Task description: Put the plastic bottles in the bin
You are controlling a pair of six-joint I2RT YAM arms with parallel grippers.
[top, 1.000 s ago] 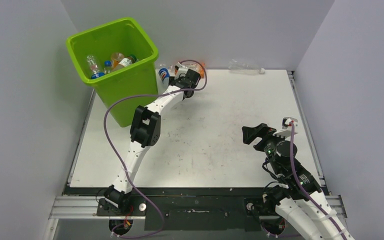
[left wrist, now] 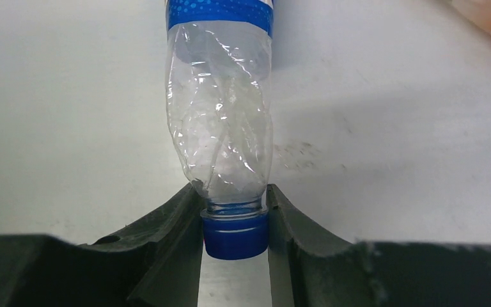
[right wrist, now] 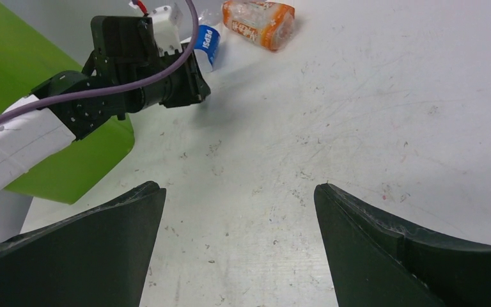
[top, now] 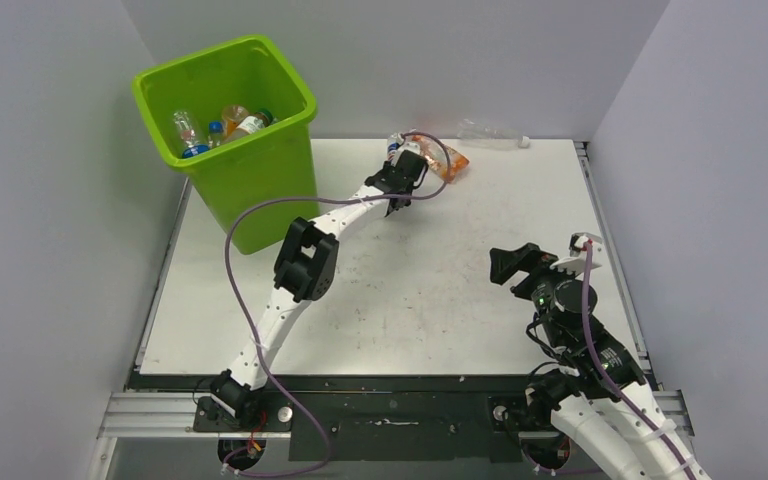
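In the left wrist view, a clear bottle (left wrist: pixel 220 115) with a blue cap (left wrist: pixel 235 238) and blue label has its neck between the fingers of my left gripper, which is shut on it. From the right wrist view its Pepsi label (right wrist: pixel 208 39) shows behind that gripper. An orange-labelled bottle (top: pixel 442 158) lies beside it at the table's back. Farther right, a clear bottle (top: pixel 493 136) rests along the back edge. The green bin (top: pixel 268 180) stands at the back left. My right gripper is open and empty above the table's right side.
Inside the bin are several bottles (top: pixel 188 130). Grey walls (top: pixel 440 70) close in the back and both sides. The table's middle and front (top: pixel 410 300) are clear. A purple cable (top: pixel 245 300) loops along the left arm.
My left gripper has moved right along the back, away from the bin, and the Pepsi bottle has come with it. The orange-labelled bottle has also shifted right. The right arm has barely moved.
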